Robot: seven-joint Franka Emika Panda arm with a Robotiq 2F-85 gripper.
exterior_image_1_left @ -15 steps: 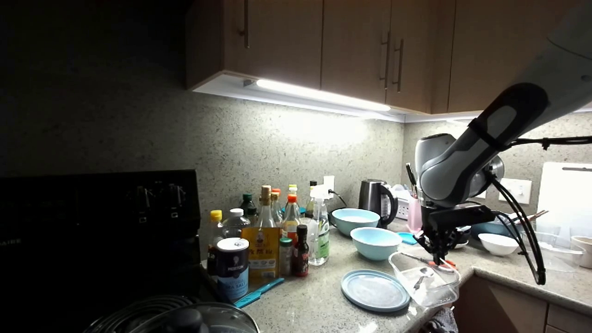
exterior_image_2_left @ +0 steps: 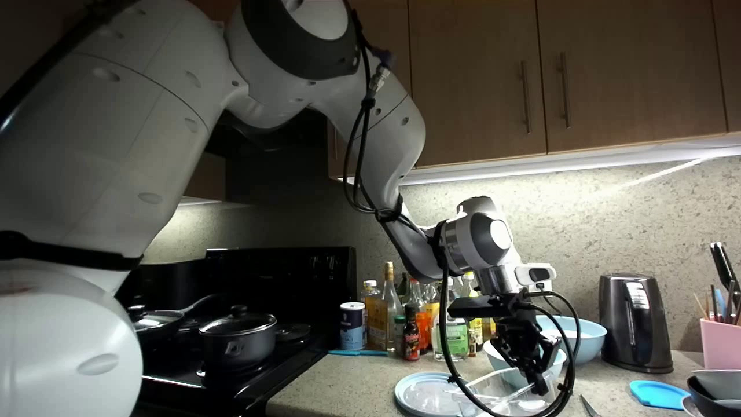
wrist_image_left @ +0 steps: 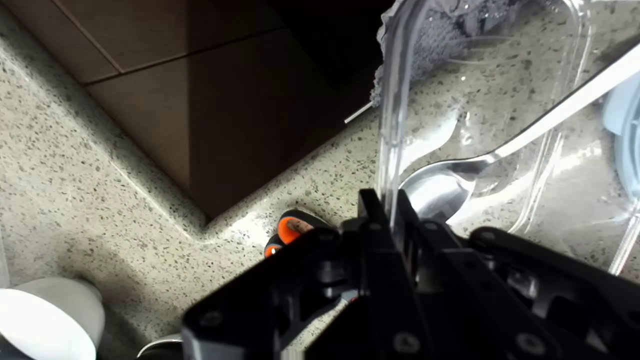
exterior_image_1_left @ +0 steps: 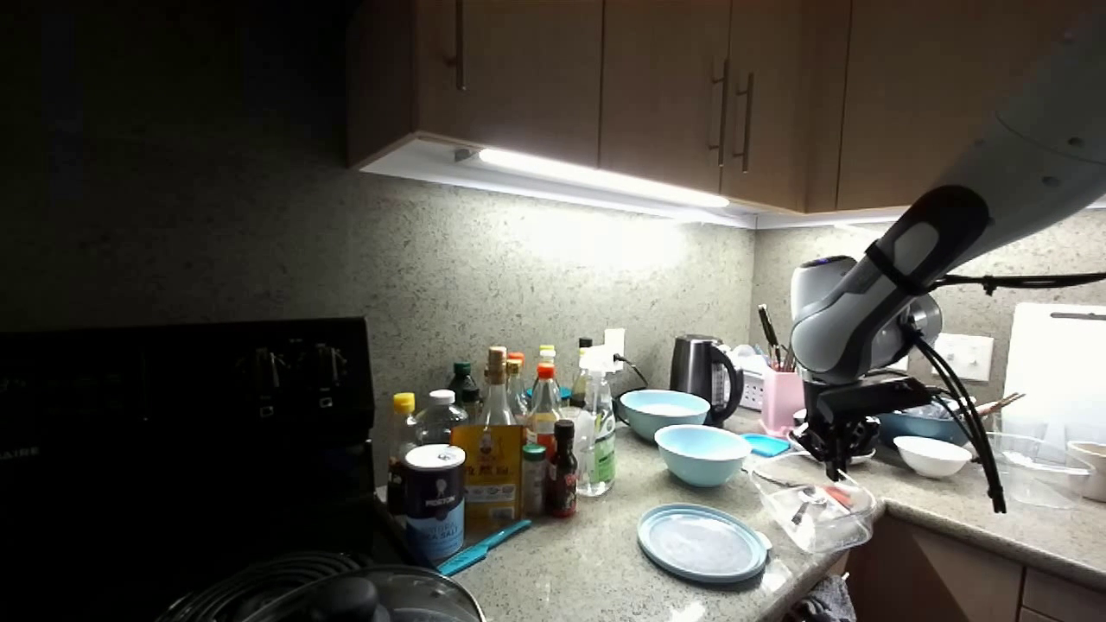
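Observation:
My gripper is shut on the rim of a clear plastic container (wrist_image_left: 510, 72). In the wrist view a metal spoon (wrist_image_left: 441, 189) lies in or beneath the transparent container; its bowl is close to my fingertips. The container (exterior_image_1_left: 816, 529) is tilted near the counter's front edge in the first exterior view, right of a round light-blue lid (exterior_image_1_left: 702, 542). In the second exterior view my gripper (exterior_image_2_left: 540, 382) stands above the counter, with cables hanging around it. Whether the container's base touches the counter cannot be told.
Orange-and-black handles (wrist_image_left: 294, 227) rest on the counter beside my gripper. Two light-blue bowls, the nearer bowl (exterior_image_1_left: 702, 454) among them, and a kettle (exterior_image_1_left: 705, 373) stand behind. A white bowl (exterior_image_1_left: 933, 456) is to the right. The counter drops away at its inner corner (wrist_image_left: 204, 231).
My gripper and the container have moved slightly right and up in the first exterior view. The container's rim stays in my grip. The bowls, bottles and lid have stayed put.

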